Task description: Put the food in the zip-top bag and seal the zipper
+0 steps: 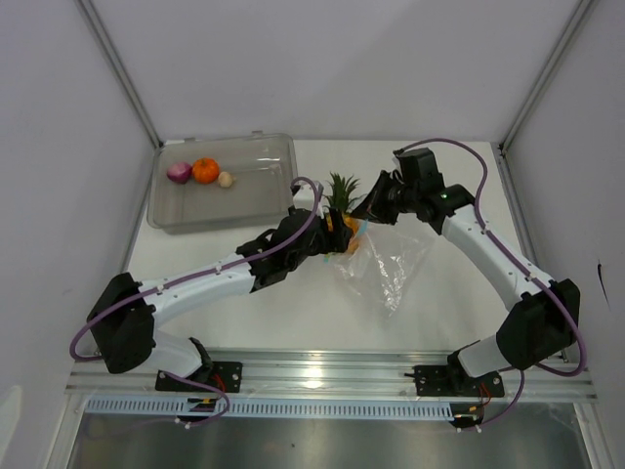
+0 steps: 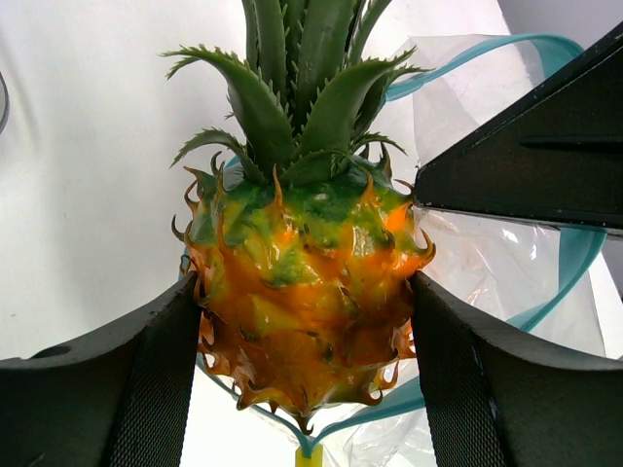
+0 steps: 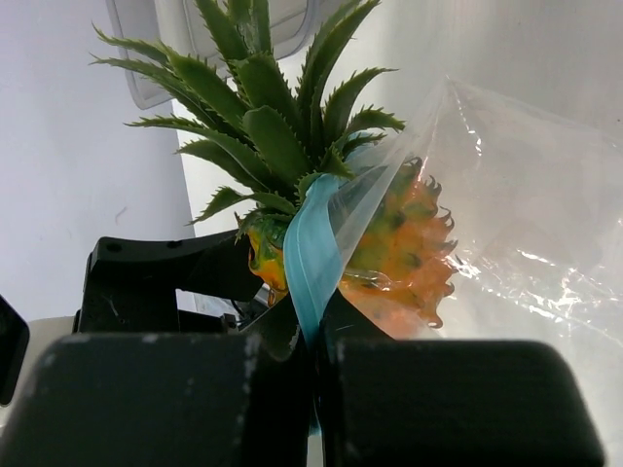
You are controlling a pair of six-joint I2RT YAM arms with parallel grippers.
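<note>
A spiky orange-green pineapple with a leafy crown [image 3: 273, 126] is at the mouth of the clear zip bag [image 1: 386, 278], partly behind its film in the right wrist view. My left gripper grips the pineapple's body from both sides. My right gripper is shut on the bag's blue zipper rim, beside the fruit; its black body reaches over the bag at upper right in the left wrist view.
A grey bin [image 1: 171, 215] at the back left holds a purple onion [image 1: 179, 172], an orange item [image 1: 205, 170] and a small pale item [image 1: 226, 179]. The table is clear around the bag, left and right.
</note>
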